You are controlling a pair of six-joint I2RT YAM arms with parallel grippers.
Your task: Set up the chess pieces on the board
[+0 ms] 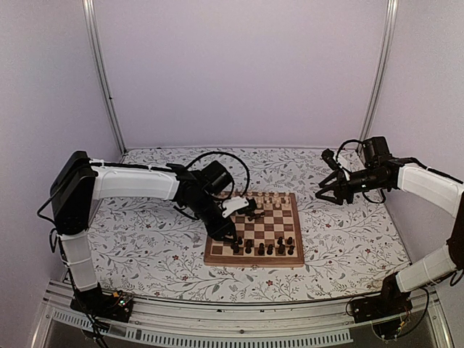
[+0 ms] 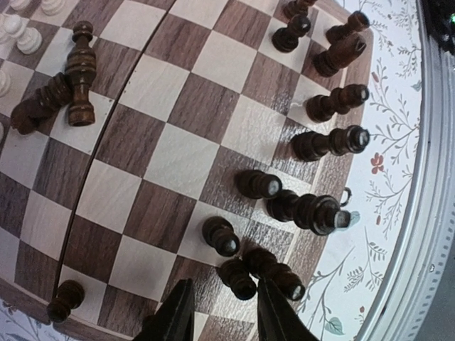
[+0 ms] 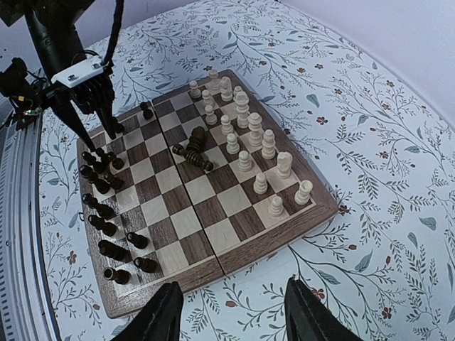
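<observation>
The wooden chessboard (image 1: 254,257) holds white pieces along the far side (image 3: 256,128) and dark pieces along the near side. My left gripper hangs over the near-left dark pieces, fingers apart, with a dark pawn (image 2: 242,284) just beyond its tips; no piece is visibly held. Two dark pieces lie on their sides near the middle, one a long turned piece (image 2: 81,85). My right gripper stands open and empty, right of the board.
Floral table surface (image 1: 145,254) is clear around the board on both sides. Pale walls enclose the back and sides; a metal rail runs along the front edge.
</observation>
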